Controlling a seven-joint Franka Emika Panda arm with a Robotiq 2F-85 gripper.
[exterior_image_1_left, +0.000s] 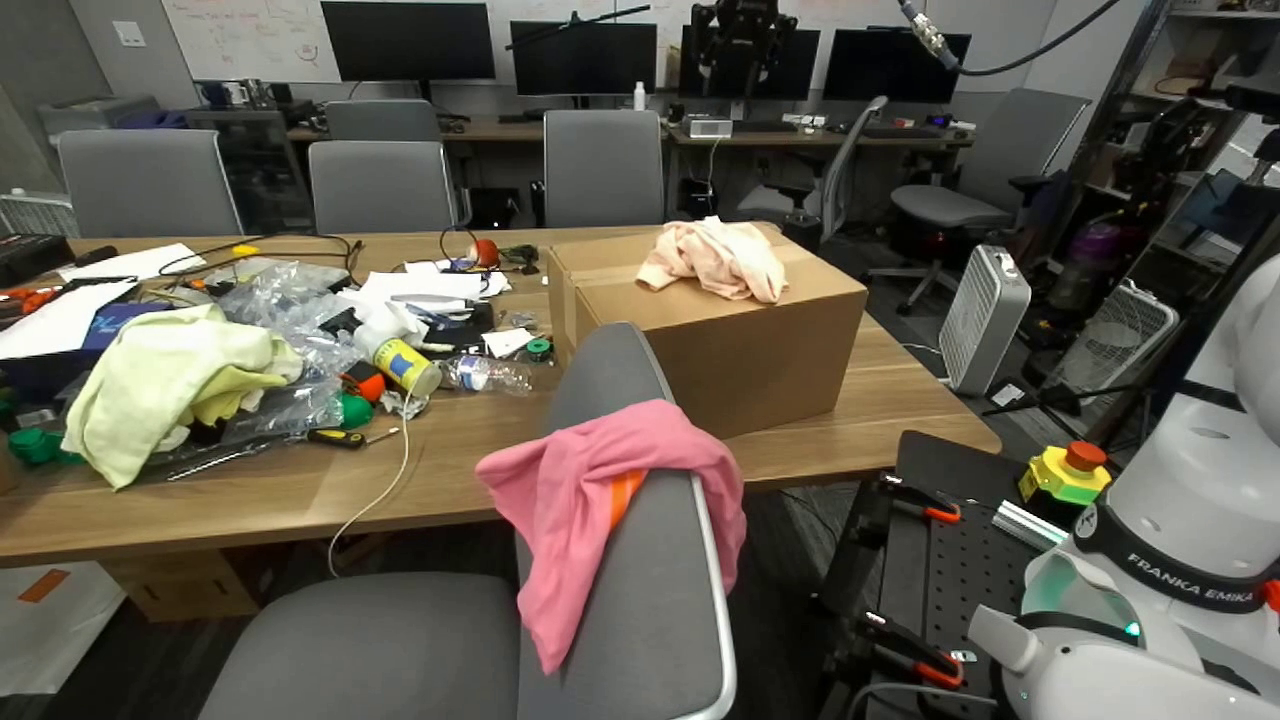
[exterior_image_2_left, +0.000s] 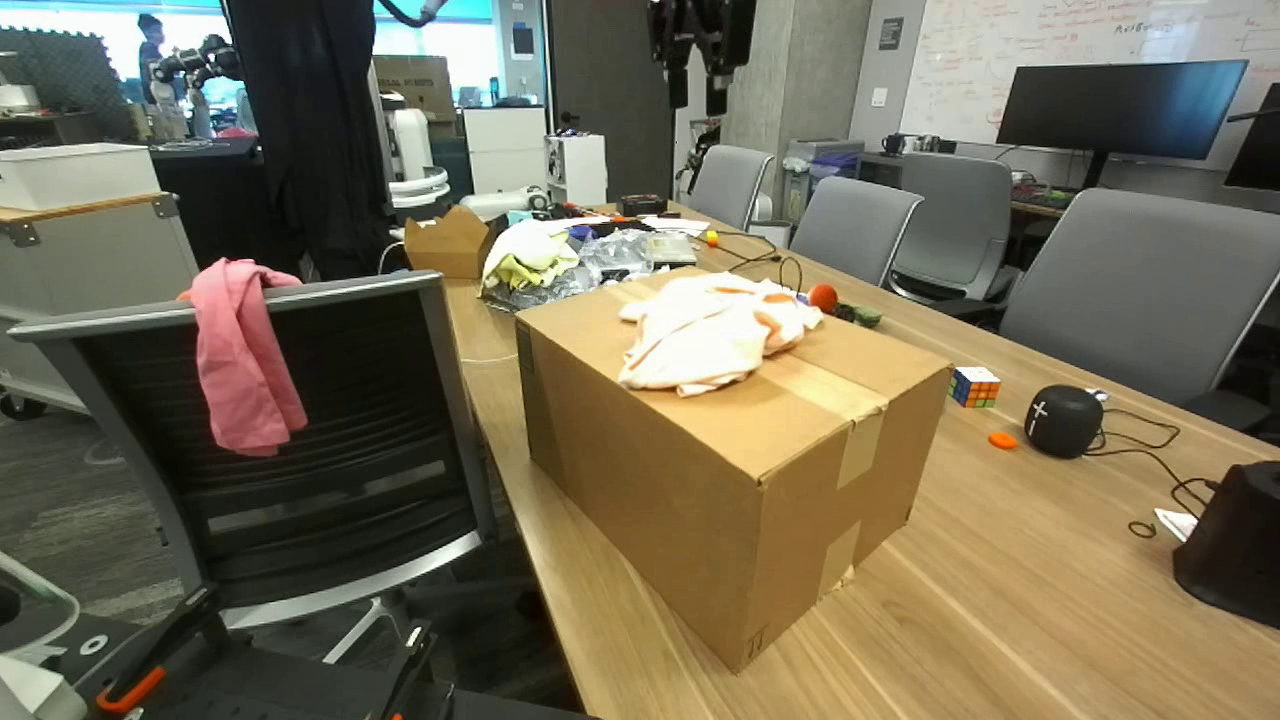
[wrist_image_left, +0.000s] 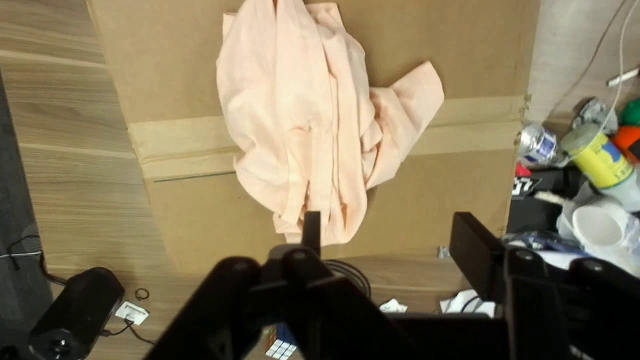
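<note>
A peach cloth lies crumpled on top of the closed cardboard box. High above the box, in the second exterior view, hangs my gripper, its two fingers apart and clear of the cloth. From the wrist, the gripper shows a wide gap between its fingers with nothing held; the cloth is spread below, mostly across the box's tape strip. A pink cloth with an orange stripe drapes over the chair back. Left on the table, a pale yellow cloth rests on the clutter.
Plastic wrap, a bottle and a screwdriver crowd the table's left part. Near the box stand a puzzle cube and a black speaker. The air around the gripper looks free.
</note>
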